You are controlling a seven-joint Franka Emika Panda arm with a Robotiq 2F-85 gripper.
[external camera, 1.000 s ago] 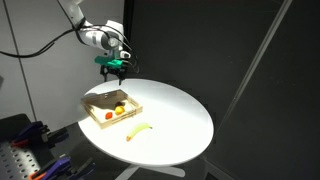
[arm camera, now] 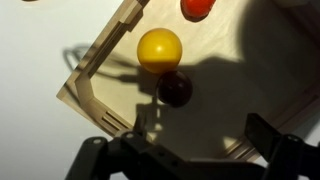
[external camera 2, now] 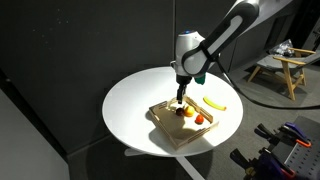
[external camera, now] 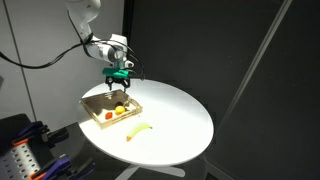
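Note:
My gripper (external camera: 117,88) hangs above the back part of a shallow wooden tray (external camera: 133,114), pointing down. In the wrist view its dark fingers (arm camera: 258,130) stand wide apart at the bottom edge, with nothing held. A dark round fruit (arm camera: 174,88) lies on the tray floor just ahead of the fingertips. Touching or almost touching it is a yellow-orange ball (arm camera: 160,50). A red round item (arm camera: 197,8) is partly cut off at the top. Exterior view 2 shows the dark fruit (external camera 2: 180,111), the orange ball (external camera 2: 190,110) and the red one (external camera 2: 199,120) in the tray.
Outside the tray, a yellow banana (external camera: 138,131) lies on the white round table (external camera: 180,125). Much of the tabletop is bare. The tray's low wooden wall (arm camera: 100,60) runs close beside the balls. An empty chair (external camera 2: 285,70) stands well beyond the table.
In exterior view 1 the gripper has moved right and slightly lower, over the tray. The tray, the balls and the banana have stayed put.

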